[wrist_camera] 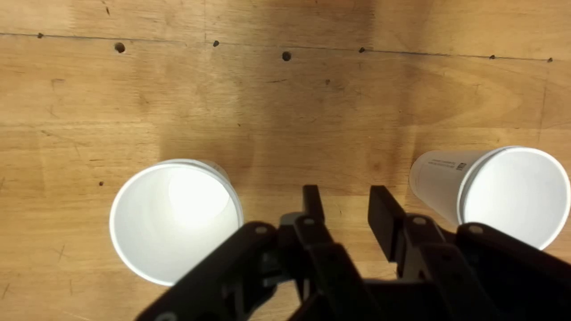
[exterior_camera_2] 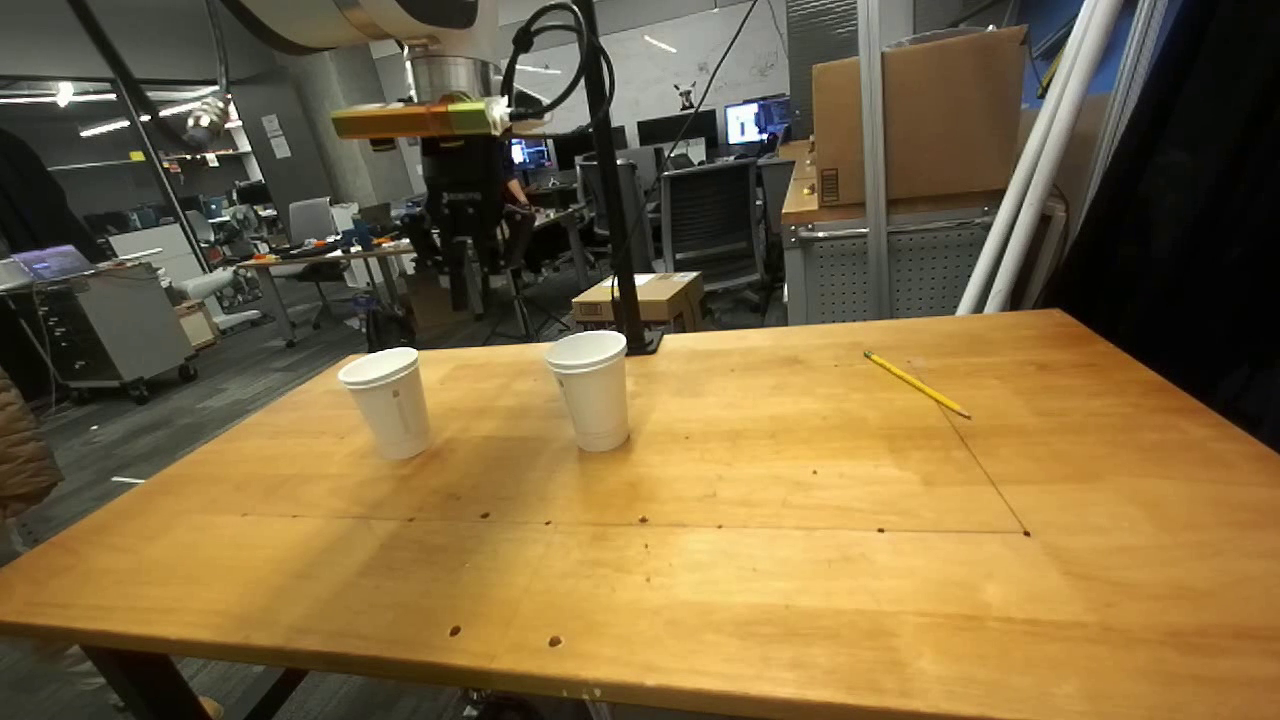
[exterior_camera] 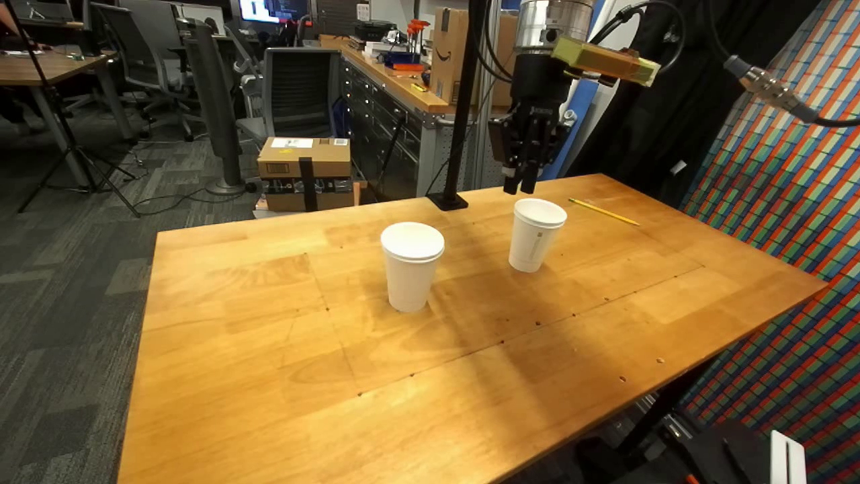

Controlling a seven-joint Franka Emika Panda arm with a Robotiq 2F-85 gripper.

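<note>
Two white paper cups stand upright on the wooden table. In exterior view 1 one cup (exterior_camera: 409, 282) is left of centre and the other cup (exterior_camera: 530, 242) is farther right, nearer the pencil. From above, in the wrist view, the cup on the left (wrist_camera: 144, 235) shows an empty inside; the second cup (wrist_camera: 436, 174) is at the right, partly covered by the gripper. My gripper hangs open, fingers pointing down, with bare table visible between the fingertips. It is higher than the cup rims and touches neither cup; exterior view 2 shows the gripper (exterior_camera_2: 468, 298) above the table's far side.
A yellow pencil (exterior_camera: 603, 211) lies on the table beyond the right cup. At the far edge a black post (exterior_camera: 448, 201) rises from its base. Broad bare tabletop (exterior_camera: 242, 339) lies to the left and in front of the cups.
</note>
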